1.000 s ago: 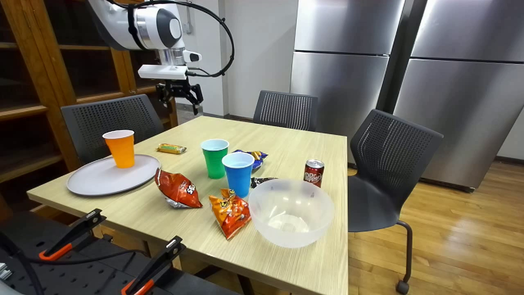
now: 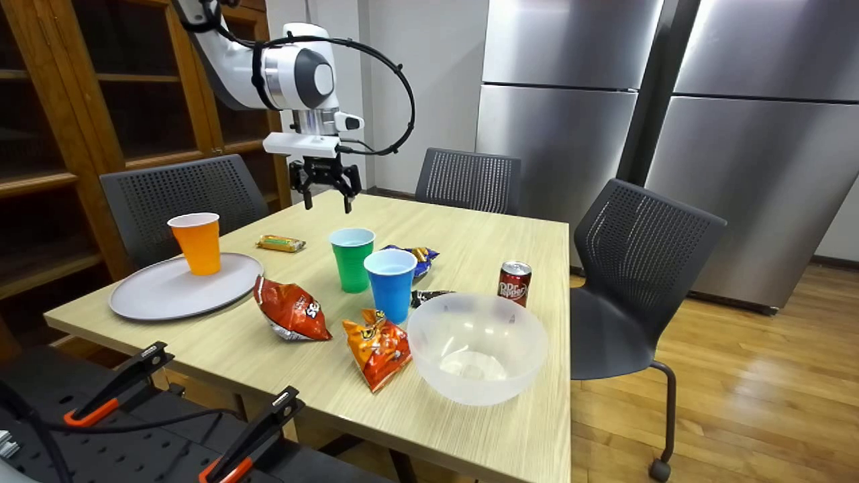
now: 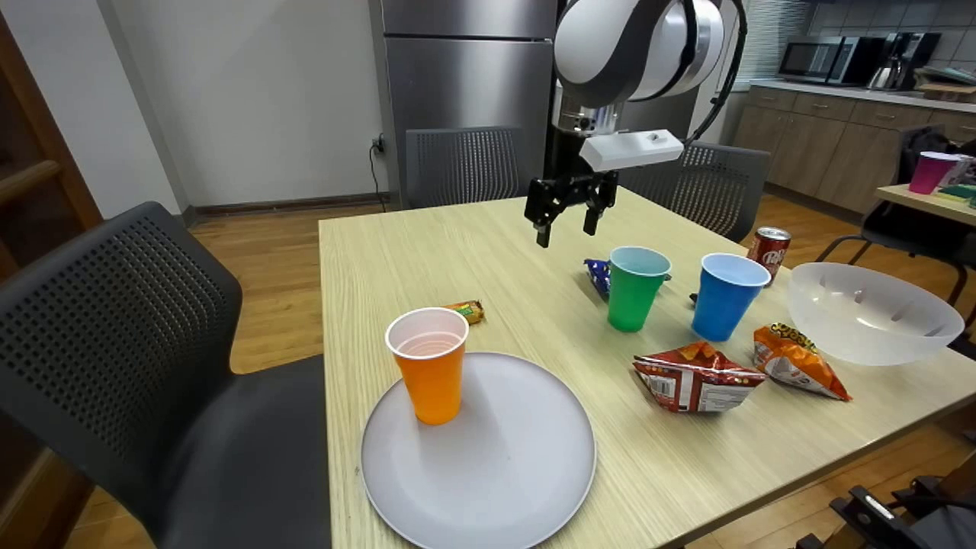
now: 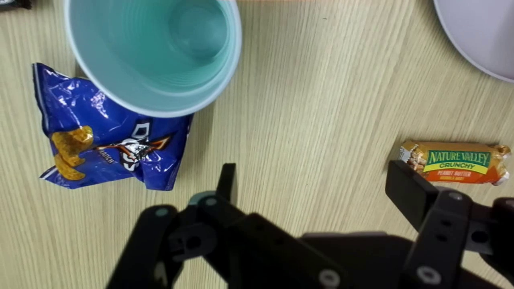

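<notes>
My gripper [image 2: 327,204] hangs open above the far part of the table, nothing between its fingers. In the wrist view the gripper has bare wood below its gap. A green cup [image 4: 154,53] stands upright at the upper left there, partly covering a blue Doritos bag [image 4: 120,144]. Beyond the right finger lies a Nature Valley bar [image 4: 455,163]. An orange cup [image 3: 427,366] stands on the grey plate [image 3: 521,476]. To the right of the green cup in the second exterior view is a blue cup [image 3: 727,297].
A red chip bag [image 2: 292,310] and an orange Cheetos bag [image 2: 376,347] lie at the near side. The clear bowl [image 2: 477,346], a Dr Pepper can [image 2: 515,283] and a dark wrapper [image 2: 428,296] sit rightward. The table's far part is bare.
My gripper has moved rightward and downward in the first exterior view, closer to the tabletop. The objects on the table have stayed where they were.
</notes>
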